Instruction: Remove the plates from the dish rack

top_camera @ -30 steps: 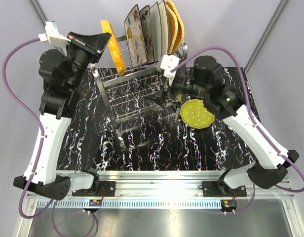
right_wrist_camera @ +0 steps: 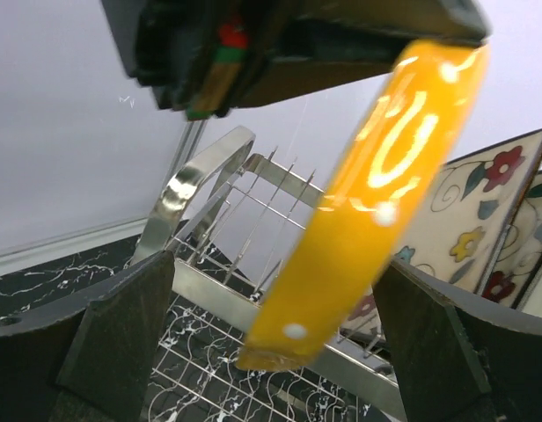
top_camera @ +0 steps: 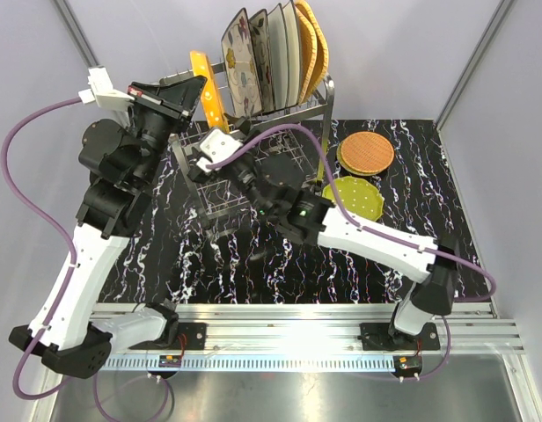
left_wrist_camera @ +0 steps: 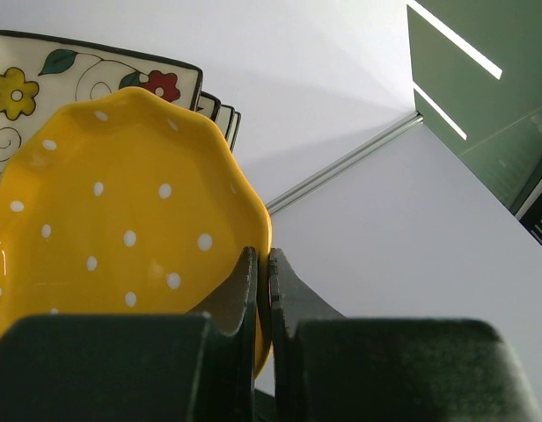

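Note:
My left gripper is shut on the rim of a yellow plate with white dots (left_wrist_camera: 139, 202). In the top view this plate (top_camera: 208, 88) stands nearly edge-on above the left part of the dish rack (top_camera: 319, 105). My open right gripper (top_camera: 220, 148) is just below the plate's lower end. The right wrist view shows the plate's lower edge (right_wrist_camera: 350, 229) between and beyond the widely spread fingers, with no clear contact. Patterned square plates (top_camera: 242, 66), pale plates and yellow plates (top_camera: 318, 53) stand in the rack's upper tier.
An orange-brown round plate (top_camera: 368, 152) and a green-yellow dotted plate (top_camera: 359, 198) lie on the black marbled counter (top_camera: 412, 211) right of the rack. The right forearm partly covers the dotted one. Bare counter shows in front of the rack.
The right gripper has swung left and up from the rack's right side to beneath the held plate, staying open. The left gripper has shifted slightly right and down, keeping the plate.

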